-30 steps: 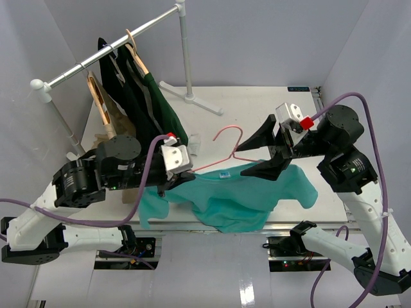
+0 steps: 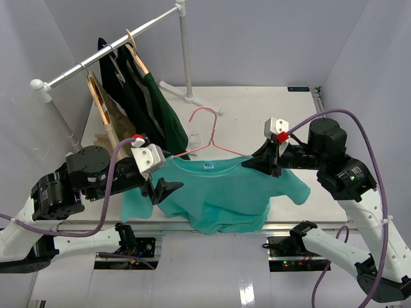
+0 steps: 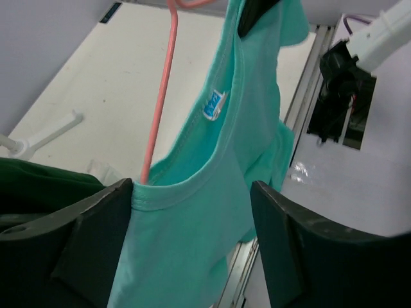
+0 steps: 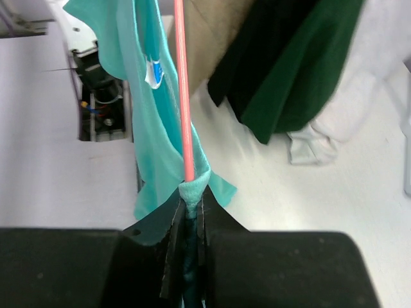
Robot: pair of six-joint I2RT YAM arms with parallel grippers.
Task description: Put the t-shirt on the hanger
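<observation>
A teal T-shirt (image 2: 221,199) hangs between both arms, with a pink hanger (image 2: 212,141) inside its neck opening. My left gripper (image 2: 164,172) is open at the shirt's left shoulder; in the left wrist view the collar (image 3: 186,196) lies between its spread fingers. My right gripper (image 2: 260,163) is shut on the shirt's other shoulder over the hanger arm; in the right wrist view the pink bar (image 4: 185,109) runs into the bunched fabric at the fingertips.
A white rail (image 2: 112,46) at the back left holds dark green and brown garments (image 2: 144,109) on wooden hangers. The white table (image 2: 263,109) is mostly clear at the back right. A pale cloth (image 4: 314,141) lies beneath the garments.
My right gripper has closed on the shirt and hanger. My left gripper has shifted left and opened. The hanger's hook now stands higher.
</observation>
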